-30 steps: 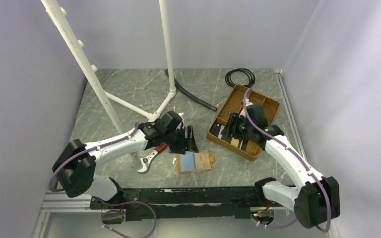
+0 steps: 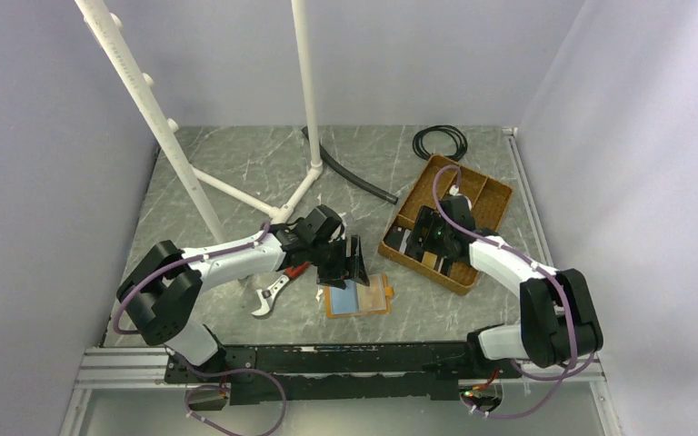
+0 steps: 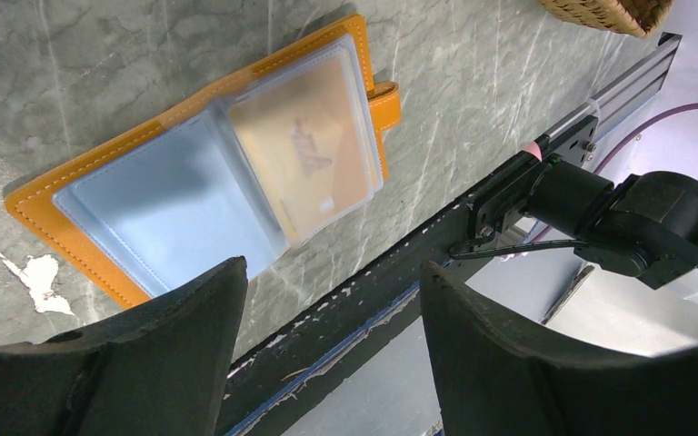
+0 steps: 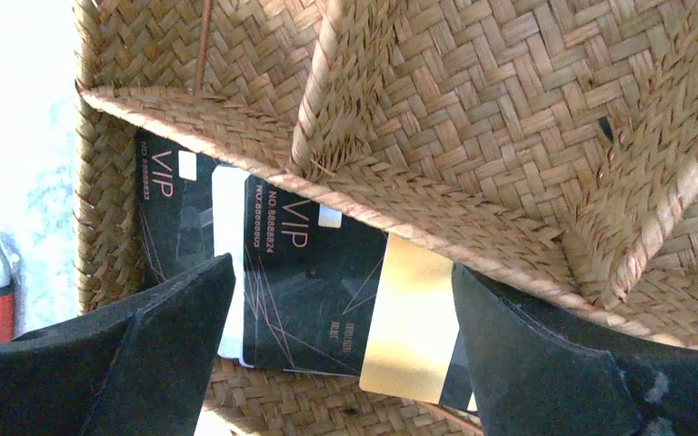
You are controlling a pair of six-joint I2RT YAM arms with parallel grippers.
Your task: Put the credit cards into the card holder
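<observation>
The card holder (image 3: 159, 209) lies open on the table, orange with blue and beige sleeves. My left gripper hangs open above it, nothing between its fingers. In the woven basket (image 2: 459, 286) at the right, several cards fill the front compartment: black VIP cards (image 4: 300, 282), a white one and a gold card (image 4: 409, 327). My right gripper is down over these cards, its fingers apart on either side of them; whether they touch any card I cannot tell.
A red-handled wrench (image 2: 271, 295) lies left of the holder. White pipes (image 2: 236, 193), a grey hose (image 2: 354, 177) and a coiled black cable (image 2: 436, 136) occupy the back. Bare table lies between holder and basket.
My right arm has bent and lowered its gripper over the cards in the basket. My left arm has shifted slightly, its gripper moving toward the right above the holder.
</observation>
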